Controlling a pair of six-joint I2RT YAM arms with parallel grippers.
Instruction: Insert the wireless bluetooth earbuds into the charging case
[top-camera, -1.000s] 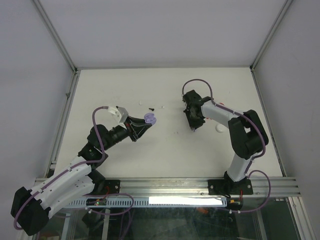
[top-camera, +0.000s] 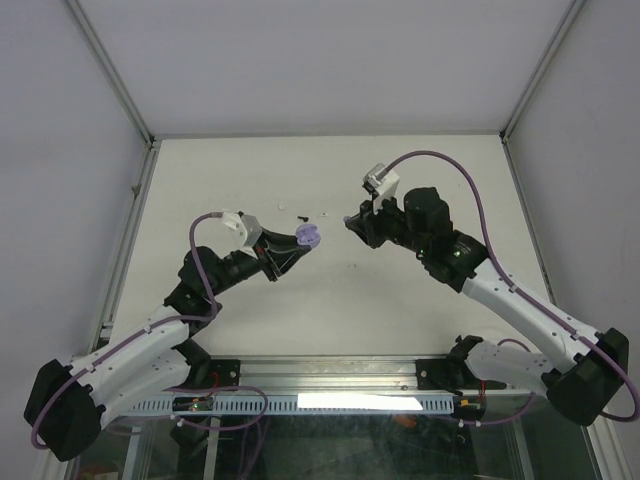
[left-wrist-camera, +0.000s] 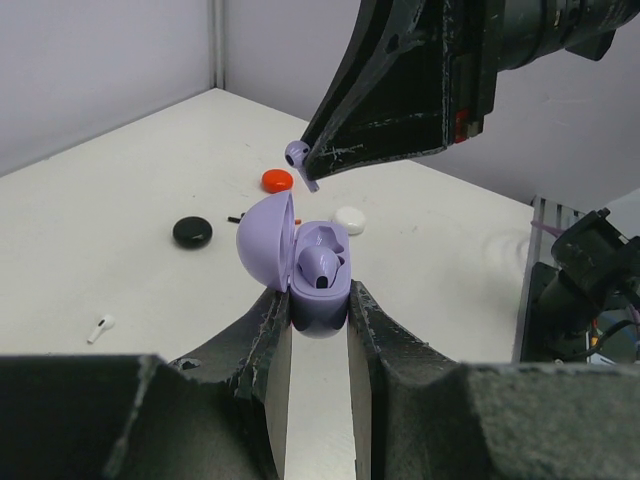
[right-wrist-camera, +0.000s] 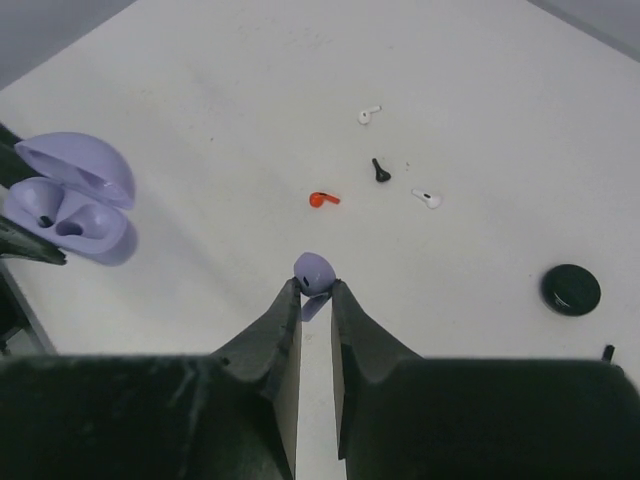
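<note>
The lilac charging case (top-camera: 308, 236), lid raised, is held by my left gripper, shut on it; the left wrist view shows its cavities facing up (left-wrist-camera: 319, 270), and in the right wrist view the case (right-wrist-camera: 85, 225) is at left. My right gripper is shut on a lilac earbud (right-wrist-camera: 314, 272), held in the air to the right of the case, apart from it. In the left wrist view that earbud (left-wrist-camera: 298, 156) hangs at the tip of the right gripper, above and behind the case.
Loose on the white table (top-camera: 230, 170) lie red (right-wrist-camera: 318, 199), black (right-wrist-camera: 381, 173) and white earbuds (right-wrist-camera: 430, 197), plus black (right-wrist-camera: 570, 290), red (left-wrist-camera: 277, 180) and white (left-wrist-camera: 349, 220) round cases. The table's front area is clear.
My right gripper has risen from low over the table and turned toward the left one with the earbud. The left gripper and case have shifted slightly right and up.
</note>
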